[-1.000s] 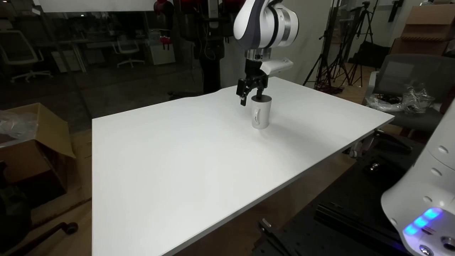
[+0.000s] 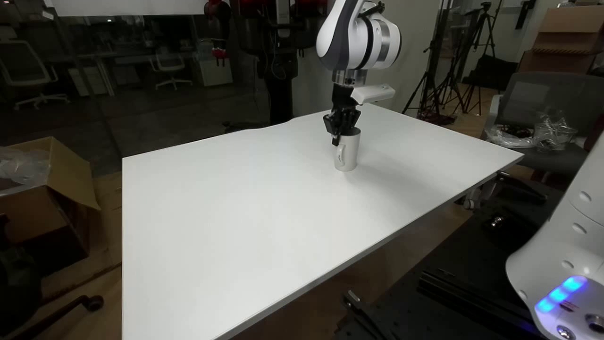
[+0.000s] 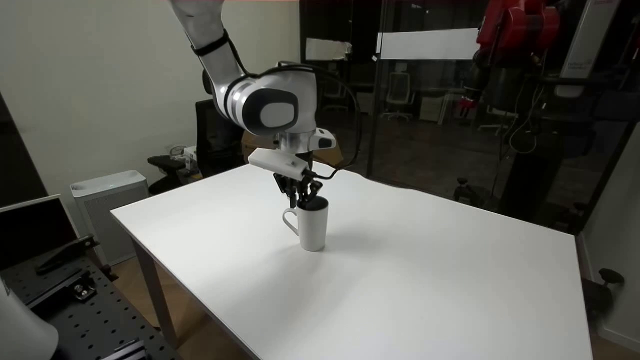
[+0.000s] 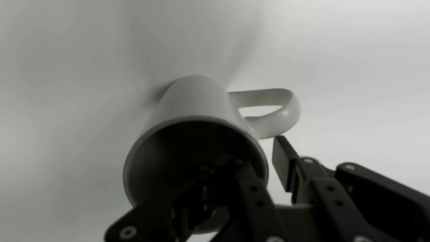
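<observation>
A white mug (image 2: 349,154) with a dark inside stands upright on the white table (image 2: 238,209). My gripper (image 2: 340,135) is pointed down at its rim and partly open. In the wrist view, one of the black fingers (image 4: 283,161) is outside the mug, close to the handle (image 4: 284,115). The other finger reaches into the dark mouth, its tip hard to make out. The near wall of the mug lies between them, with a gap still showing on the outer side. In exterior view 2, the mug's handle (image 3: 289,221) is on the same side as the outer finger.
Apart from the mug, the tabletop is bare, with wide free room around it. A cardboard box (image 2: 42,195) sits off the table's left end. A chair (image 2: 541,113) stands beyond the right end.
My gripper has shifted slightly right and down in exterior view 1, and its fingers have drawn closer together around the rim. The mug has stayed in place.
</observation>
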